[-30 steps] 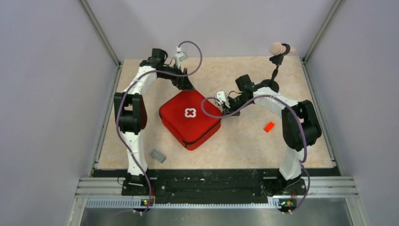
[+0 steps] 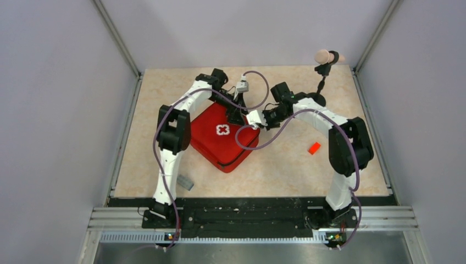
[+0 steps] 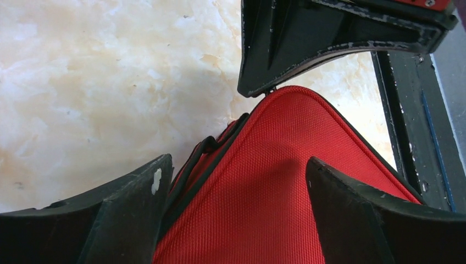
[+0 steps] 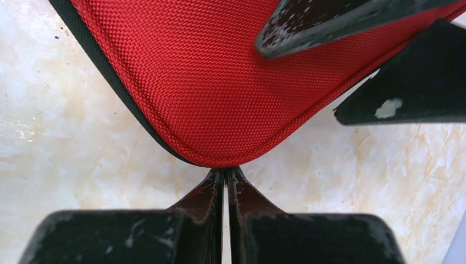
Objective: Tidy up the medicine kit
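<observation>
The red medicine kit [image 2: 211, 137] with a white cross lies flat at the left middle of the table; a black zipper runs along its side. In the top view, my left gripper [image 2: 236, 119] is over its back right edge. Its fingers are open in the left wrist view, the fingers [image 3: 357, 214] spread over the red fabric and the zippered edge. At the kit's right corner, my right gripper is shut, tips against the corner piping. Whether anything thin is pinched there is hidden. The left gripper's fingers [image 4: 308, 27] appear close by, one over the lid, one past the edge.
A small grey block [image 2: 185, 182] lies at the front left, and an orange-red piece [image 2: 314, 148] at the right. A black stand [image 2: 319, 98] with a pale round top occupies the back right. The table's front middle is clear.
My left gripper has travelled right and forward from the kit's back corner along its edge toward the right gripper. The kit has shifted slightly; the right gripper has moved only a little.
</observation>
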